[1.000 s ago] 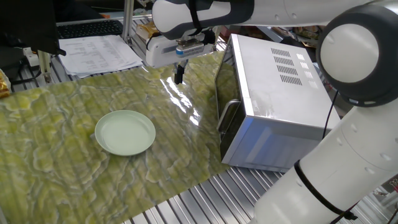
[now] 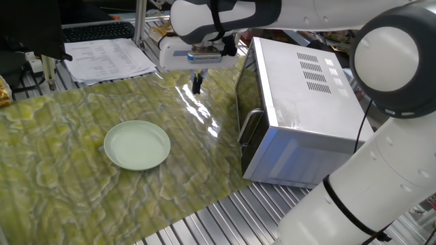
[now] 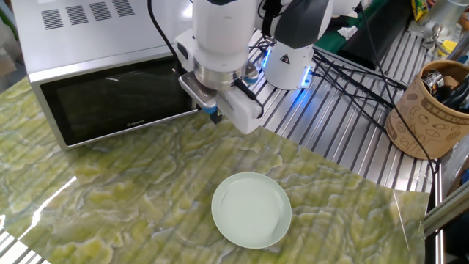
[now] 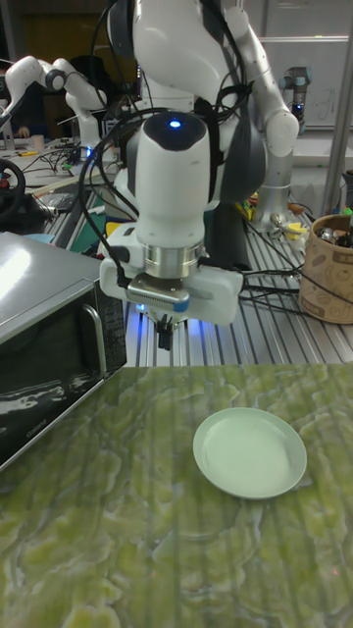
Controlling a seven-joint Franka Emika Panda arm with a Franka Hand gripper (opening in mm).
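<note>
A pale green plate [image 2: 137,145] lies flat and empty on the green marbled mat; the same plate [image 3: 251,210] shows in the second view. Beside it stands a silver microwave [image 2: 303,88], its dark door [image 3: 121,100] closed and its handle [image 2: 251,126] facing the mat. My gripper [image 4: 164,335] hangs above the mat near the handle side of the microwave, apart from the plate. Its dark fingers stand together, shut, and nothing shows between them.
Papers [image 2: 109,60] and a keyboard [image 2: 98,32] lie beyond the mat. A brown patterned bucket [image 3: 426,117] filled with tools stands on the slatted metal table. Much of the mat [image 4: 157,545] around the plate is clear.
The hand has shifted slightly to the right in the first exterior view and turned a little. The plate and the microwave have stayed where they were.
</note>
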